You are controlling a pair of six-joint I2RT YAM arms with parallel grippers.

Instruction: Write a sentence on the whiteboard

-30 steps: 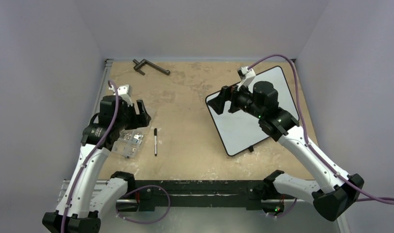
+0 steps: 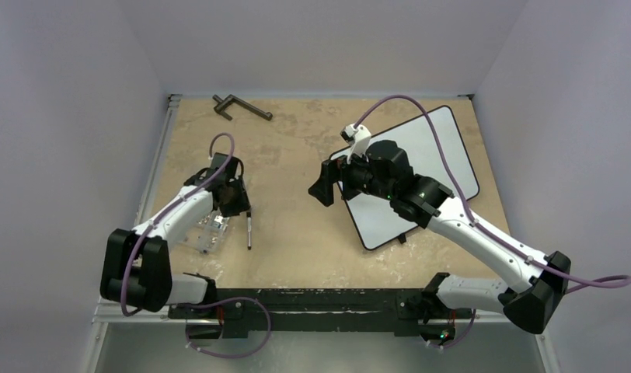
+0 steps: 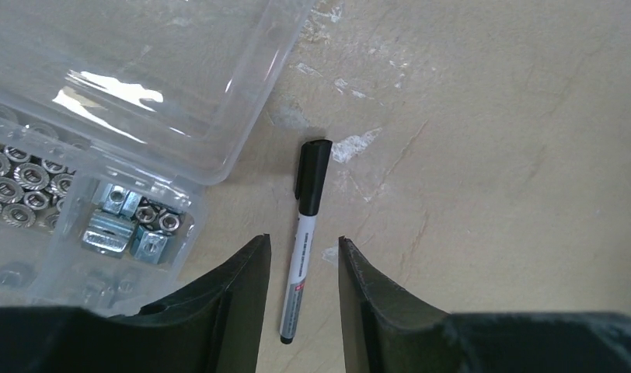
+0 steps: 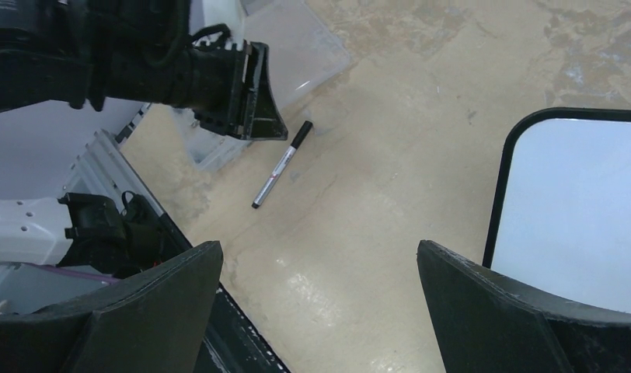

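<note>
A black-capped marker (image 3: pixel 303 241) lies on the table, cap toward the back, just right of a clear plastic case. My left gripper (image 2: pixel 236 200) hangs above it, pointing down; in the left wrist view its fingertips (image 3: pixel 258 252) are apart, either side of the marker's barrel, from above, with nothing held. The whiteboard (image 2: pixel 406 202) with a black rim lies at the right of the table. My right gripper is open and empty over the board's left edge, facing the marker.
The clear case (image 3: pixel 141 179) holds nuts and small metal parts. A dark angled metal piece (image 2: pixel 242 105) lies at the back left. The middle of the table (image 2: pixel 289 155) is bare.
My left gripper has moved right and turned downward over the marker. My right gripper has moved left and slightly toward the front.
</note>
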